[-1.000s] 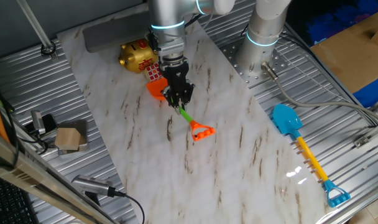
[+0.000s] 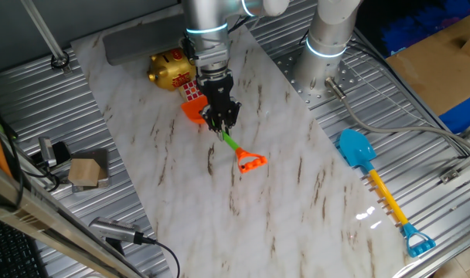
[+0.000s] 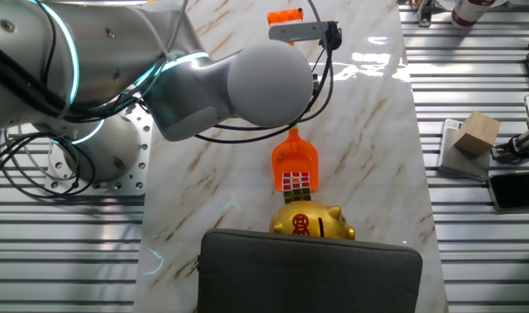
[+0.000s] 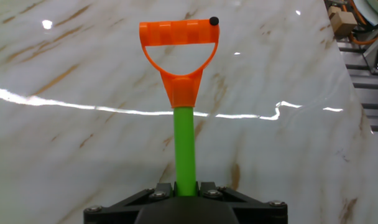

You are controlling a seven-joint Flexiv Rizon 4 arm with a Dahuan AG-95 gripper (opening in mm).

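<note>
A toy shovel with a green shaft (image 4: 184, 146) and an orange D-shaped handle (image 4: 181, 90) stretches away from my gripper in the wrist view. The two dark fingers close in on the shaft from both sides, shut on it. Exterior view 1 has the gripper (image 2: 222, 127) above the marble board, around the middle of the shovel, with the handle (image 2: 251, 161) sticking out toward the front. The shovel's orange blade (image 3: 296, 160) shows in exterior view 2, beside a cube (image 3: 297, 186) with red and white squares. The arm hides most of the shaft there.
Behind the cube sits a golden piggy bank (image 2: 171, 69), near a dark grey case (image 3: 308, 271). A blue and yellow shovel (image 2: 380, 188) lies off the board on the right. A wooden block (image 2: 84, 172) stands at left. The board's front half is clear.
</note>
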